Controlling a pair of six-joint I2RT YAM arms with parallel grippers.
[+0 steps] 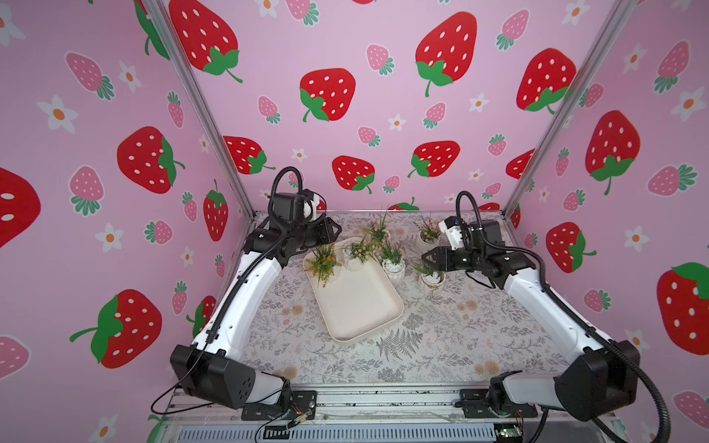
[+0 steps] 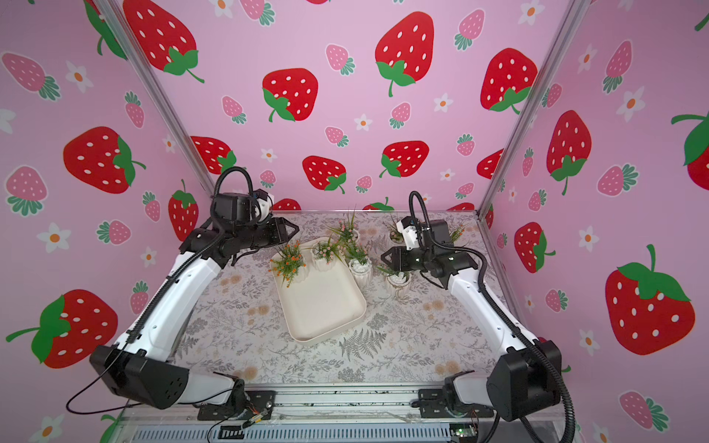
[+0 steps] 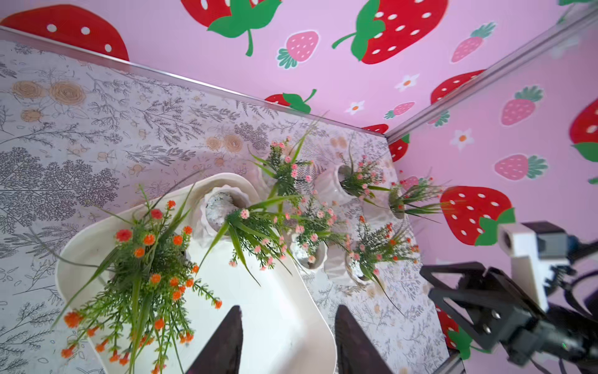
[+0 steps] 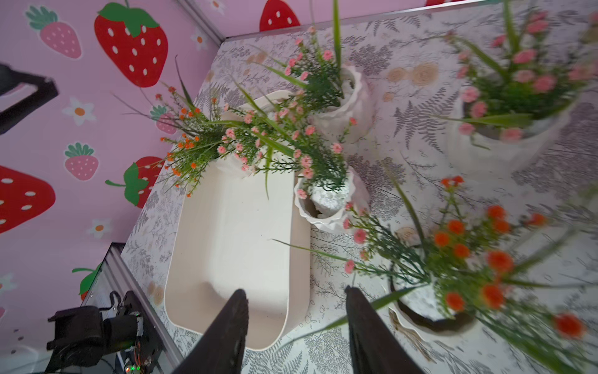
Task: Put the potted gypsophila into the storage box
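The cream storage box (image 1: 362, 302) lies left of centre. At its far end sit two white pots, one with orange flowers (image 3: 146, 268) in the left corner, one with pink flowers (image 3: 224, 212) in the other. Outside its right side stand more potted plants: a pink-flowered pot (image 4: 333, 205) beside the wall, an orange-red-flowered pot (image 4: 429, 314) further right and a pink-flowered pot (image 1: 376, 232) past the far corner. My left gripper hovers above the box's far left, open and empty. Open too, my right gripper hangs over the orange-red plant, nothing between its fingers.
Further back on the right is a pink-flowered pot (image 4: 498, 140). Leaves from neighbouring plants overlap closely. The near part of the box floor (image 2: 325, 310) is bare, and the table (image 1: 472, 339) in front at right is clear.
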